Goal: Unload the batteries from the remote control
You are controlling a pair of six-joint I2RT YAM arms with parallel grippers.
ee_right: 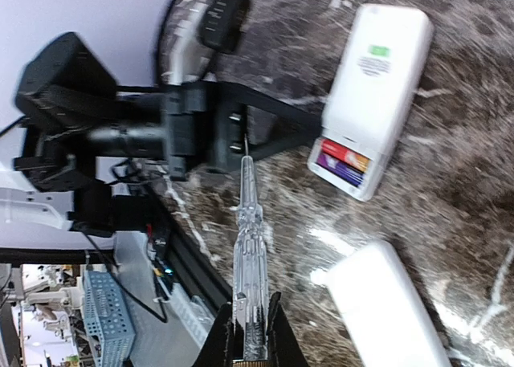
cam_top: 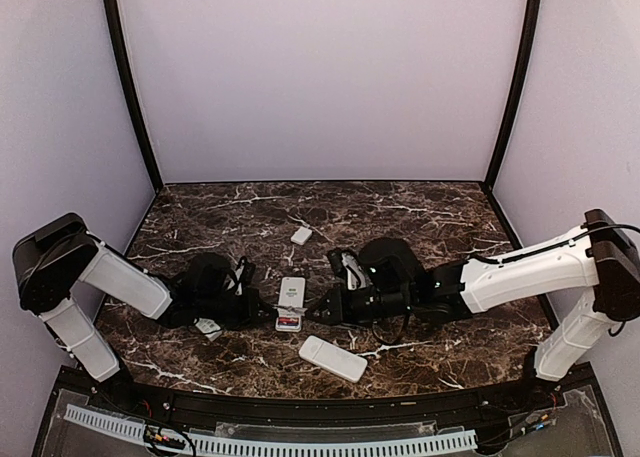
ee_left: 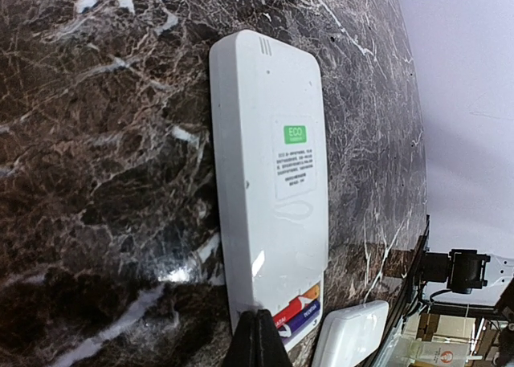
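Note:
A white remote control [cam_top: 292, 292] lies back up on the marble table, its battery bay uncovered at the near end. In that bay sit a red-orange battery [ee_right: 344, 153] and a purple one [ee_right: 340, 169], side by side. My left gripper is shut, nothing visible between its fingers, its tip against or very close to the remote's left side near the bay. My right gripper is shut on a slim clear-handled tool [ee_right: 250, 258] with a thin metal tip. From above, this tool reaches leftward over the remote's battery end; contact cannot be told.
A second white remote-like piece [cam_top: 333, 359] lies close in front, toward the right. The small white cover [cam_top: 301, 235] rests farther back. Beneath the left arm is a pale flat item [cam_top: 208, 328]. Table space behind the remote is mostly clear.

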